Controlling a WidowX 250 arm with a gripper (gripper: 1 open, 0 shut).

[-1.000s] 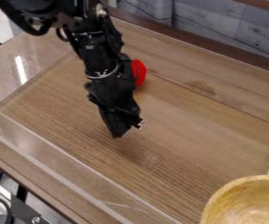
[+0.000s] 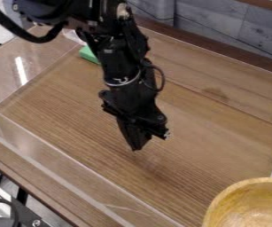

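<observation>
A black robot arm reaches down from the top left over the wooden table, its gripper low above the middle of the table. The gripper looks shut, with nothing visible between its fingers. A small green object shows behind the arm at the back left, partly hidden by it.
A yellow round bowl stands at the bottom right corner, cut off by the frame. The table is clear to the right and in front of the gripper. A grey plank wall runs along the back. Cables lie beyond the left edge.
The arm has shifted slightly right since a second ago. The red object seen behind it earlier is now out of sight, and a green object now shows behind the arm.
</observation>
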